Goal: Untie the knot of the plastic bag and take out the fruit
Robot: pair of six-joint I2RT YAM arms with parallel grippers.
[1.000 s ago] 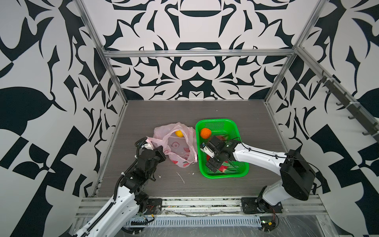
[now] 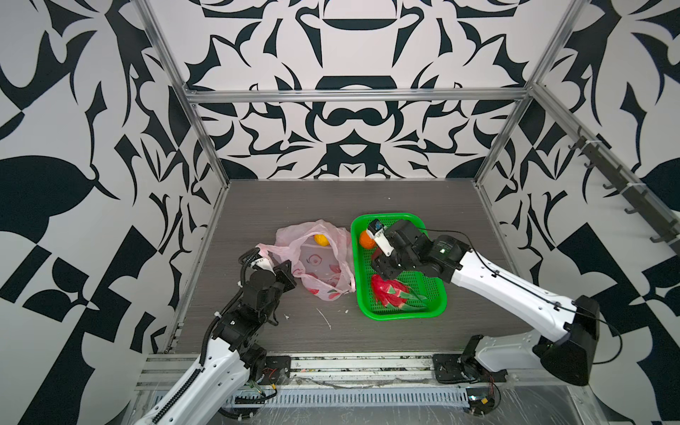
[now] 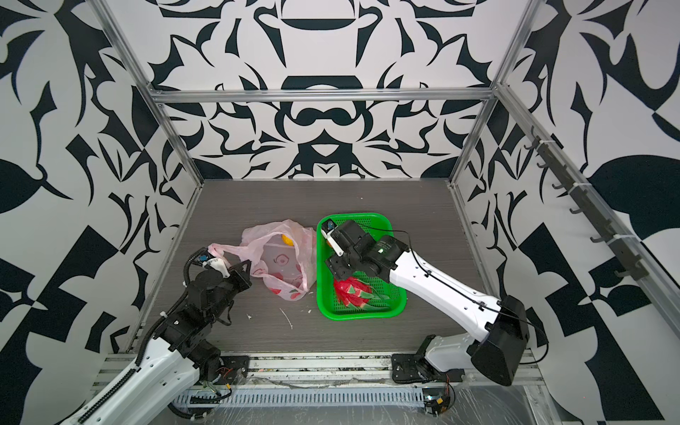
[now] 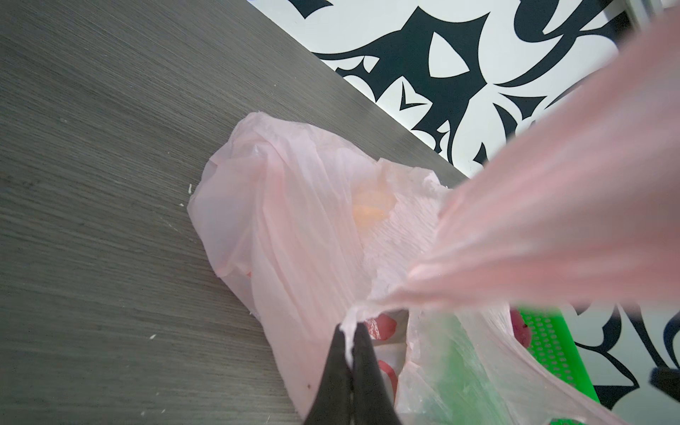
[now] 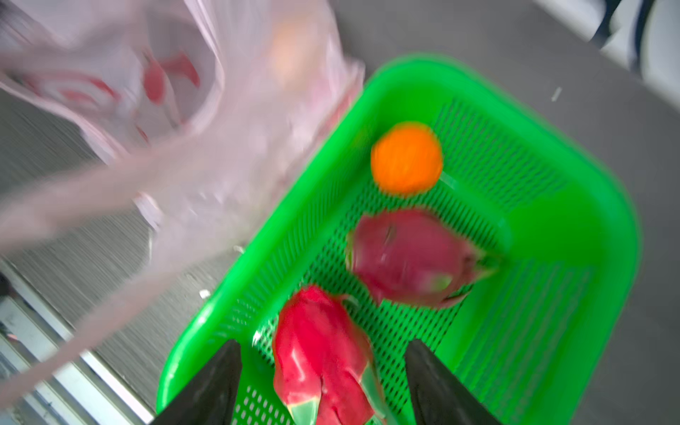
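The pink plastic bag (image 2: 333,276) lies open on the table, a yellow fruit (image 2: 321,240) inside. My left gripper is shut on the bag's twisted edge at its left side, holding it raised. My right gripper hangs over the green basket (image 5: 566,212), fingers apart and nothing seen held between them. In the basket lie an orange (image 5: 406,157), a dark dragon fruit (image 5: 414,258) and a red dragon fruit (image 5: 318,354) below the fingers.
Bare table (image 2: 269,198) lies behind the bag and basket and left of the bag. Patterned walls enclose the table on the back and sides.
My right arm has risen and moved back from low over the red dragon fruit toward the orange, uncovering that fruit. My left arm has hardly moved.
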